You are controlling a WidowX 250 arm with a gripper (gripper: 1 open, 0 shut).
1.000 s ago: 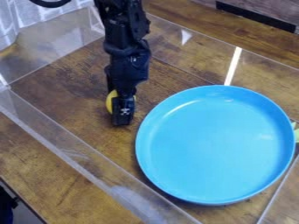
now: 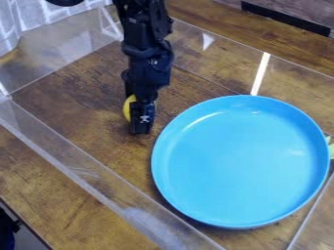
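My black gripper [image 2: 141,109] is lowered to the wooden surface at the middle left, over a small yellow object [image 2: 128,107] that shows behind and beside its fingers. Whether the fingers are closed on that object cannot be told. A large blue round plate [image 2: 239,161] lies to the right of the gripper, apart from it.
The wooden table [image 2: 72,98] has free room left of and behind the gripper. Clear plastic edges [image 2: 59,156] run along the left and front. A small yellow-green item [image 2: 329,146] peeks out at the plate's right edge.
The gripper has shifted very slightly to the right with little else different. The plate has not moved.
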